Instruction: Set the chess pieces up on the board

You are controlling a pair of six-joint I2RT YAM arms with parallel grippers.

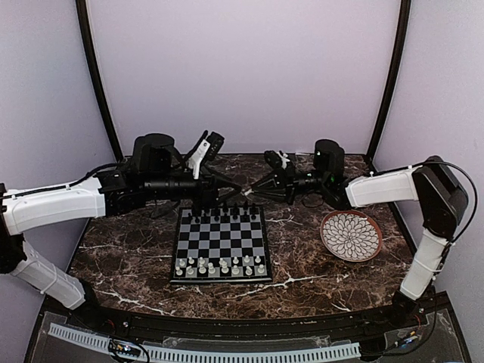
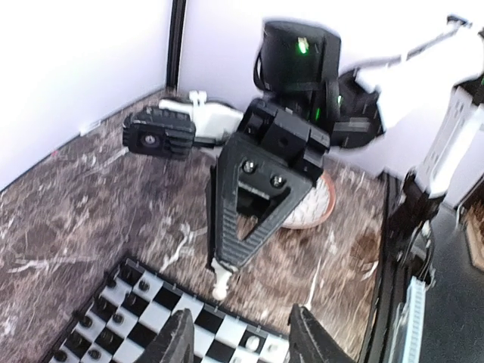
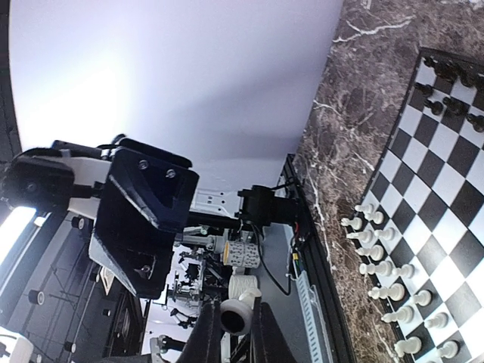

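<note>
The checkered board [image 1: 175, 242] lies on the table, white pieces [image 1: 224, 270] in rows along its near side and black pieces [image 1: 198, 215] along its far side. Above its far right corner, my right gripper [image 1: 253, 192] is shut on a white chess piece [image 2: 220, 281]. The right wrist view shows that piece's dark round underside [image 3: 234, 322] between the fingertips. My left gripper [image 1: 235, 192] faces it from the left; in the left wrist view its fingers [image 2: 178, 339] stand apart, open, with no piece between them. Both arms partly cover the board's far edge.
A round patterned plate [image 1: 351, 235] with a reddish rim sits to the right of the board, with no pieces visible on it. The marble tabletop [image 1: 306, 276] is bare in front of the plate and left of the board.
</note>
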